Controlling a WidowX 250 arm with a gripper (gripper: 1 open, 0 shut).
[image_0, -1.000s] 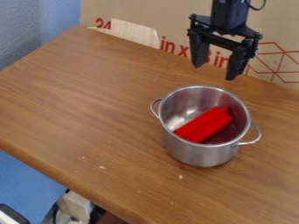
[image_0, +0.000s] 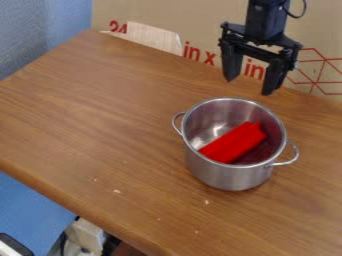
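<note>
A steel pot (image_0: 225, 171) with two side handles stands on the right half of the wooden table. Inside it lies a red block (image_0: 233, 142), tilted diagonally along the bottom. My black gripper (image_0: 254, 74) hangs above and behind the pot at the top of the view, its two fingers spread apart with nothing between them.
The wooden table (image_0: 94, 110) is bare to the left and in front of the pot. Cardboard with red printing (image_0: 194, 45) stands along the back edge. A blue surface (image_0: 27, 35) lies beyond the table's left side.
My gripper has shifted very slightly over the last second. The pot and red block look unmoved.
</note>
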